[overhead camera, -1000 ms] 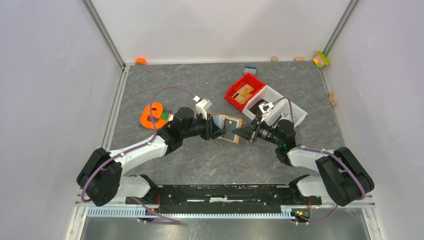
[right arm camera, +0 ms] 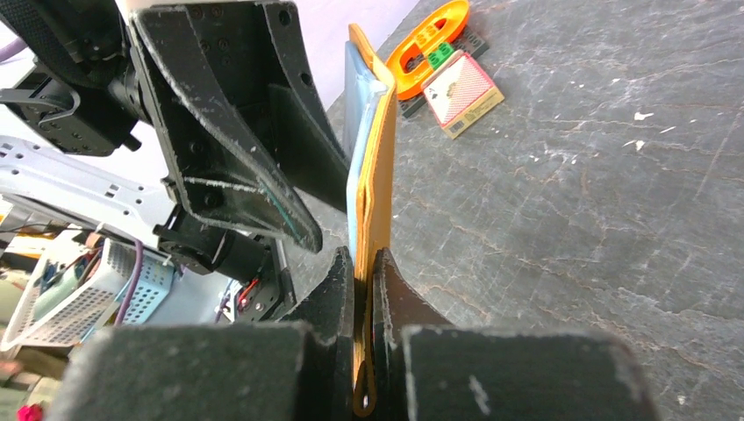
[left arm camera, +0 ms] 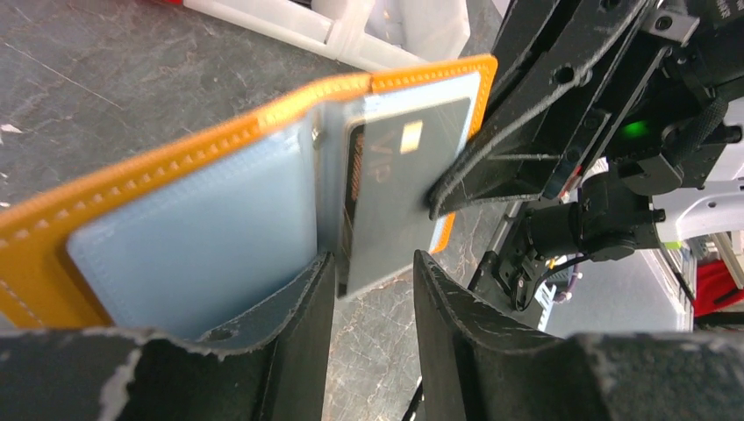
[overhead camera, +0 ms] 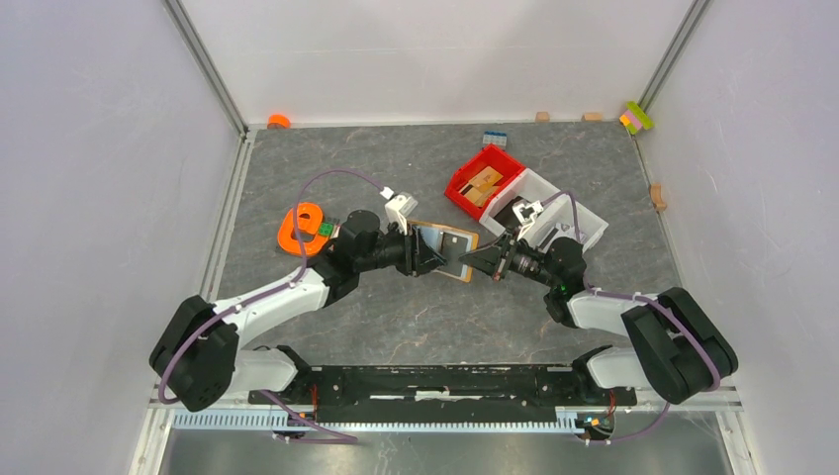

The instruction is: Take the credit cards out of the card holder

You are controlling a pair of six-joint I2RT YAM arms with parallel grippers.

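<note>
The card holder [left arm camera: 158,219], orange-edged with pale blue pockets, is spread open above the table between my two arms. A dark grey card [left arm camera: 408,162] with a gold chip sits in its right-hand pocket. My right gripper is shut on the holder's right edge, whose thin orange side [right arm camera: 379,175] runs between its fingers. On the near side, my left gripper stands part open, its fingertips to either side of the card's lower left corner in its wrist view. Nothing is seen clamped between them. From above, the left hand hides part of the holder [overhead camera: 457,240].
Behind the right arm stand a red bin [overhead camera: 505,163] and a white divided tray [overhead camera: 591,226]. An orange ring-shaped object [overhead camera: 287,233] and a small red-and-white box [right arm camera: 461,92] lie at the left. The front middle of the table is bare.
My left arm has shifted only slightly, staying at the holder. The right arm and the holder look almost unmoved.
</note>
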